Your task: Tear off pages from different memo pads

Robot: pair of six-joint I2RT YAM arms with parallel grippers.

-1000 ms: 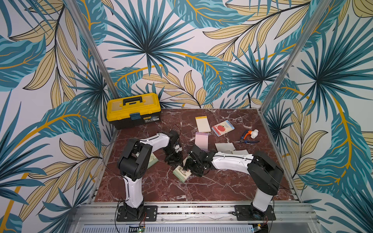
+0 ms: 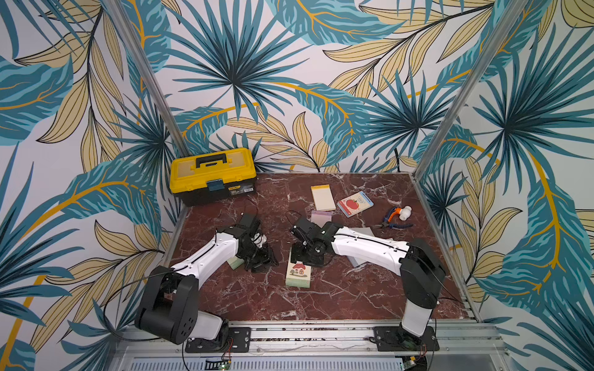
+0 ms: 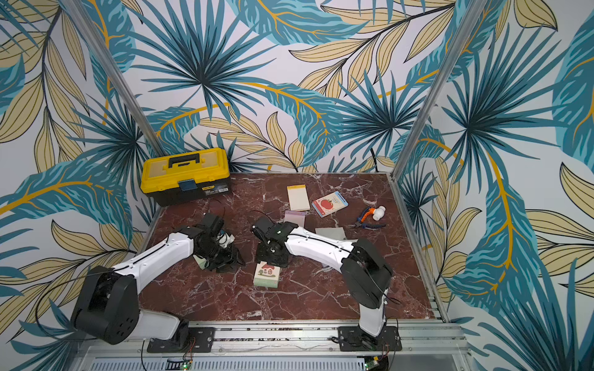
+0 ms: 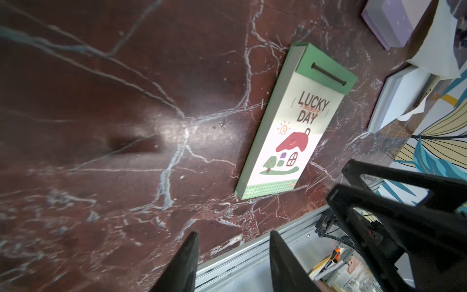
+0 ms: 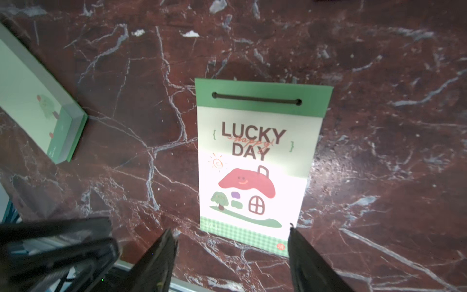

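The green-topped "Lucky Day" memo pad lies flat on the table, cover side up, its green binding strip away from me. My right gripper is open above the pad's near end, and nothing is between its fingers. Left of the pad, my left gripper stands part open and empty, its fingertips over bare table. A second, pale green pad shows at the left of the right wrist view; from above, the left arm partly covers it. A pink-purple pad lies behind the right gripper.
Farther back are a yellow-topped pad and an apple-covered pad. Loose pale sheets or a pad lie partly under the right arm. Pliers are at the right, a yellow toolbox at the back left. The front table is clear.
The Lucky Day pad has turned from slanted to nearly straight. My left gripper has drawn away from it to the left, while the right one has lifted up off it.
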